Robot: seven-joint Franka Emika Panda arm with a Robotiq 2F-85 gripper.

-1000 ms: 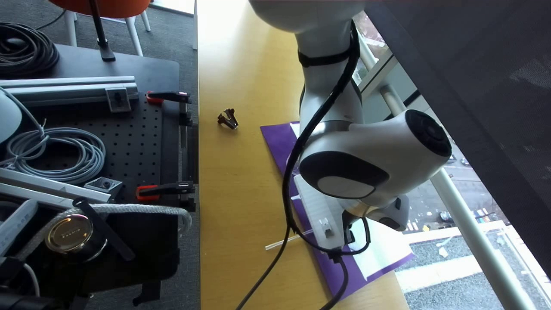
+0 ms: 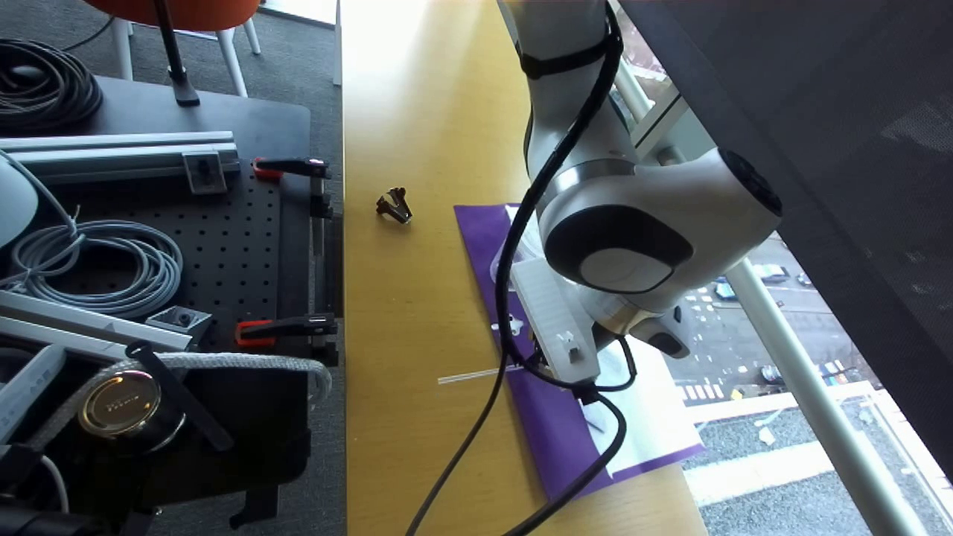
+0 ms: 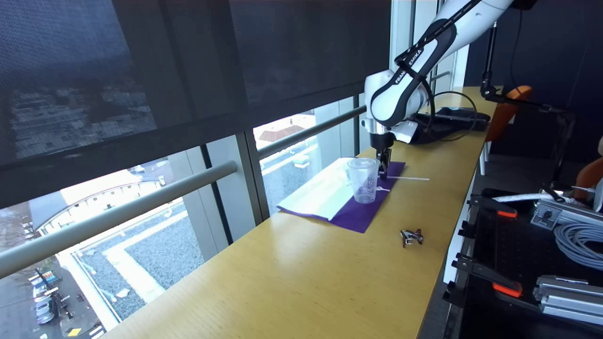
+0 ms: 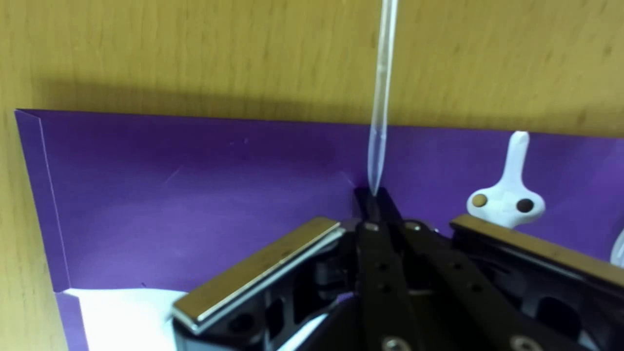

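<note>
A thin clear straw [image 4: 381, 76] runs from the bare wood over the edge of the purple folder [image 4: 175, 175], its near end narrowing into the fingertips. My gripper is shut with that end between its fingers, low over the folder. In exterior view 1 the straw [image 2: 466, 375] sticks out past the folder toward the table's edge, while the arm hides the fingers. Exterior view 2 shows the gripper [image 3: 383, 174] just behind a clear plastic cup [image 3: 364, 183] standing on the folder.
A small white piece with two dots [image 4: 506, 202] lies on the folder beside the fingers. A metal staple remover [image 2: 394, 205] sits on the open table. The window rail [image 2: 804, 375] runs close along the arm's far side.
The arm and gripper have moved toward the top of exterior view 1. The straw has shifted up and left at a flatter slant, and the folder has turned slightly.
</note>
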